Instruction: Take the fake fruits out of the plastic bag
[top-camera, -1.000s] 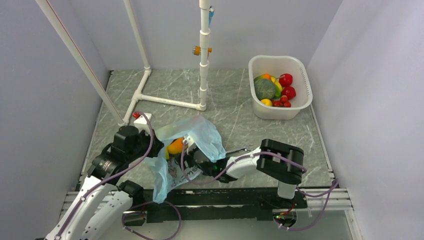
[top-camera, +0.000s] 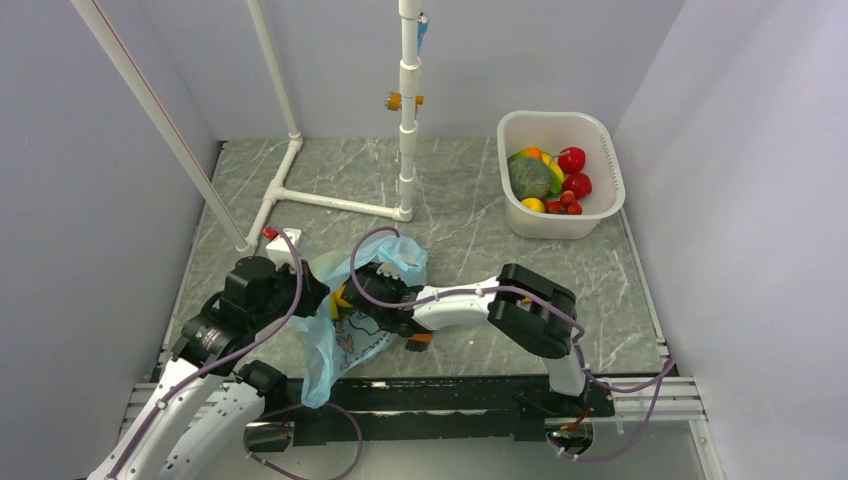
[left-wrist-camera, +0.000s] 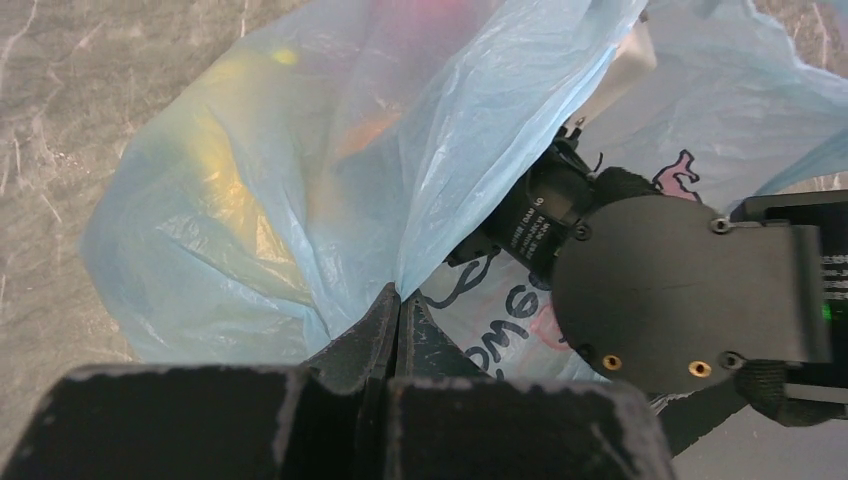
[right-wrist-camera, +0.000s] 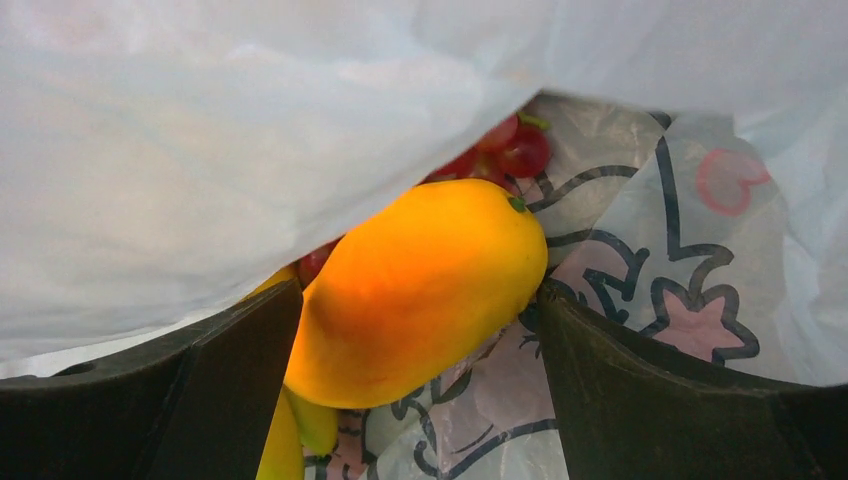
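The light-blue plastic bag (top-camera: 318, 350) lies at the front left of the table, its mouth toward the front. My left gripper is shut on the bag's edge. Inside the bag my right gripper is open, its fingers (right-wrist-camera: 640, 385) on either side of an orange mango-like fruit (right-wrist-camera: 420, 290). That fruit reaches nearly from one finger to the other; whether they touch it I cannot tell. Red grapes (right-wrist-camera: 520, 150) lie behind it, partly under a fold. A yellow banana (right-wrist-camera: 283, 445) shows at the left finger. In the top view the bag hides the right fingertips.
A white basket (top-camera: 511, 215) holding several fruits and a broccoli (top-camera: 531, 179) stands at the back right. White pipes (top-camera: 340, 203) rise behind the bag. Grey table (top-camera: 460, 240) between bag and basket is bare.
My right gripper has moved left and deeper into the bag, turning so the orange fruit now sits between its fingers. The left gripper stays nearly still.
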